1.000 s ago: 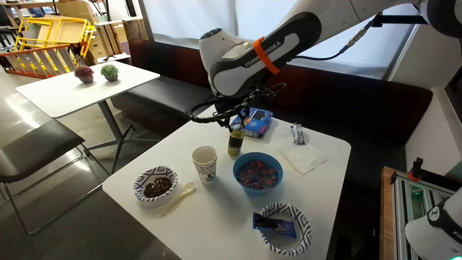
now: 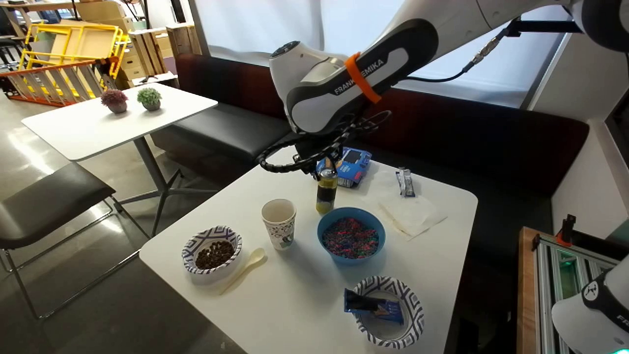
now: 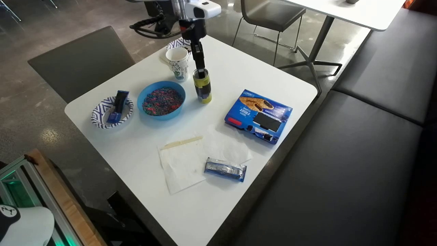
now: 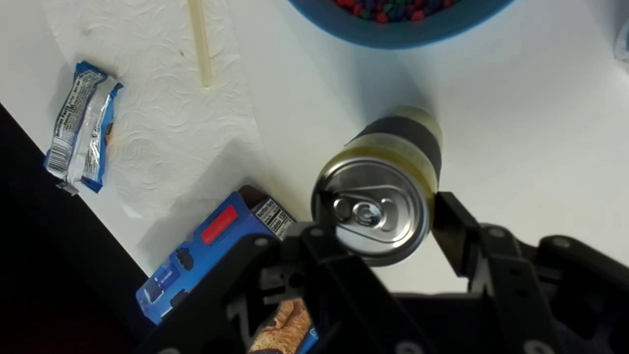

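A yellow-green can with a dark band (image 2: 327,193) stands roughly upright behind the paper cup and the blue bowl. In the wrist view its silver top with the pull tab faces the camera, and my gripper is shut on the can near its rim, one finger (image 4: 451,227) on each side. From the second exterior view, the can (image 3: 203,86) is below the dark fingers, at or very near the tabletop. Whether its base touches the table cannot be told for sure.
Close by are a blue bowl (image 2: 351,256) of colourful bits and a paper cup (image 2: 279,223). A blue snack box (image 3: 259,117), a wrapped bar (image 3: 225,169) and napkins (image 3: 182,176) lie elsewhere. Patterned bowls (image 2: 212,270) sit near the edges. Open table lies between can and box.
In the first exterior view, the can has shifted slightly right, toward the blue bowl, along with my gripper. The other objects are where they were.
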